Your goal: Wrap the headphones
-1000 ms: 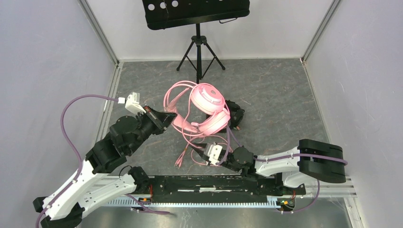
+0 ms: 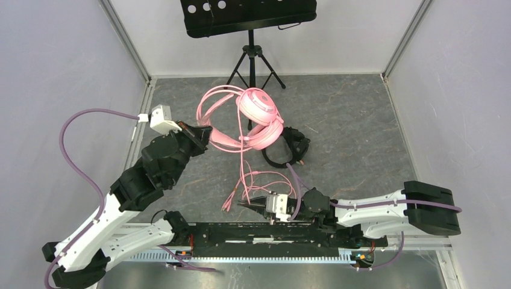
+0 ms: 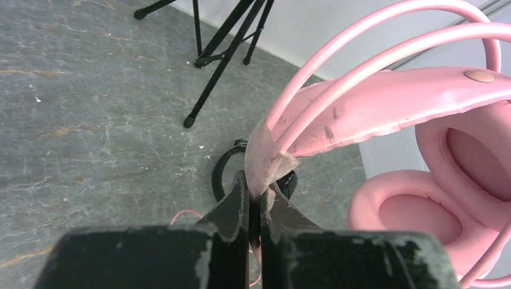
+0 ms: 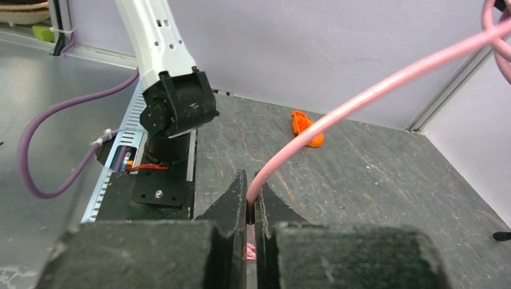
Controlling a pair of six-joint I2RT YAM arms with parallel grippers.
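Pink headphones (image 2: 259, 111) hang in the upper middle, with my left gripper (image 2: 205, 133) shut on their band. In the left wrist view the padded band (image 3: 391, 102) rises from between the fingers, and both ear cups (image 3: 416, 217) hang at right. Lower down, my right gripper (image 2: 246, 203) is shut on the pink cable (image 4: 349, 108), which runs up to the headphones. More pink cable (image 2: 265, 173) lies looped on the grey floor.
A black band-like object (image 2: 298, 144) lies just to the front right of the headphones. A music stand (image 2: 252, 66) stands at the back. An orange object (image 4: 304, 126) appears in the right wrist view. The floor at right is clear.
My left gripper has lifted the headphones toward the back left. My right gripper has moved slightly toward the front, and the cable between them is straighter.
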